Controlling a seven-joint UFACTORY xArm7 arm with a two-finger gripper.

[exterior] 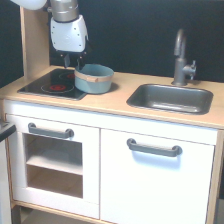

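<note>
My gripper [74,62] hangs from the top left over the black hob [45,85], at the left rim of a blue-grey pot [95,83]. The pot has a brown band round its top and sits at the right side of the hob. I cannot tell whether the fingers are open or shut, or whether they touch the pot's rim.
A steel sink [170,98] with a tap [180,55] is on the right of the wooden counter [120,112]. The counter between pot and sink is clear. White cabinets [160,180] are below, and a dark wall stands behind.
</note>
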